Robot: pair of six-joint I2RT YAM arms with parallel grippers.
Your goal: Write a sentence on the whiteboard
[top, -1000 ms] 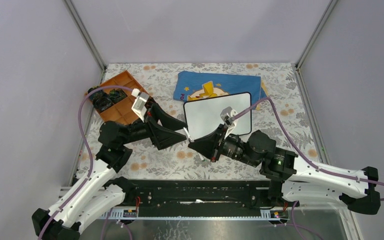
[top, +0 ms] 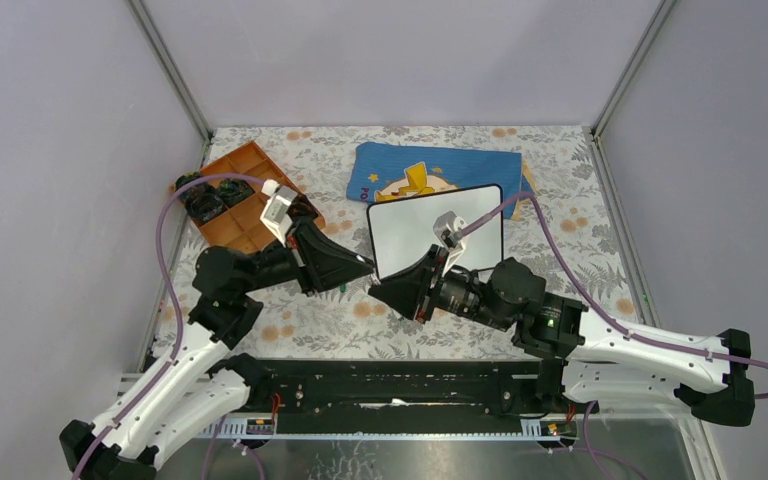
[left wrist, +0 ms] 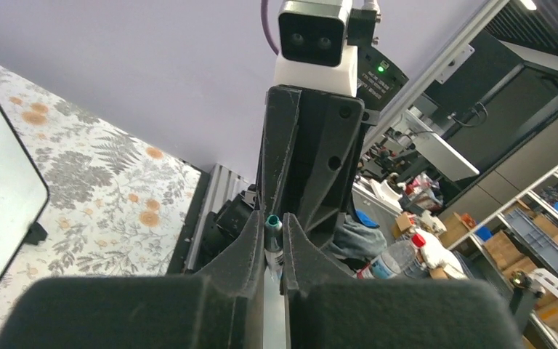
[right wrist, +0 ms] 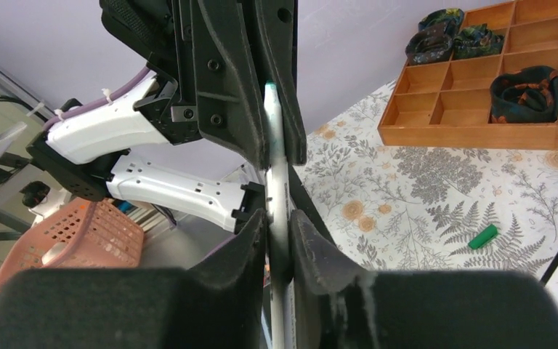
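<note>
A white marker (right wrist: 276,131) with a green end spans the two grippers, standing nearly upright in the right wrist view. My left gripper (top: 373,264) is shut on its green-ended part; in the left wrist view the marker's green end (left wrist: 273,220) shows between the fingertips. My right gripper has its fingers close around the marker's lower body; whether they press on it I cannot tell. The whiteboard (top: 420,225), blank and black-framed, lies on the table behind the grippers. A green cap (right wrist: 484,236) rests loose on the patterned cloth.
At the back left, a wooden compartment tray (top: 243,215) holds dark rolled cloths. A blue printed cloth (top: 440,158) lies partly behind the whiteboard. Patterned cloth (top: 560,200) is bare on the right. The two grippers nearly touch.
The left gripper was open around the marker a second ago and has closed on it. The right gripper has shifted slightly left with the marker.
</note>
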